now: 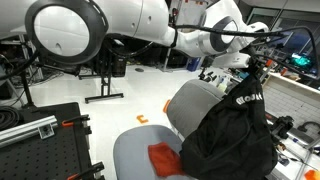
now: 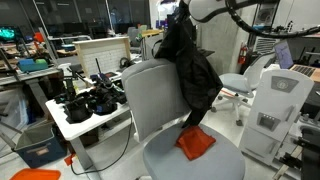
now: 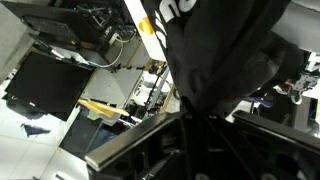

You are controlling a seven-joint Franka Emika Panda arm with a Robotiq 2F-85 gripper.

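Note:
A black cloth with white lettering [image 1: 228, 128] hangs from my gripper [image 1: 259, 66] at the right of exterior view 1. The gripper is shut on its upper end. In exterior view 2 the cloth [image 2: 198, 75] drapes past the right part of the grey chair's backrest [image 2: 152, 98], its lower tip near the seat. The wrist view has the cloth [image 3: 215, 50] running up from the dark fingers, which are hard to make out. On the seat lies a crumpled red cloth [image 2: 195, 142], apart from the black one in exterior view 2.
The chair's seat [image 1: 130, 150] is otherwise bare. Behind it stands a white table [image 2: 88, 122] with several black items. A white drawer unit [image 2: 278, 110] is at the right of exterior view 2. Open floor [image 1: 120, 110] lies to the chair's left.

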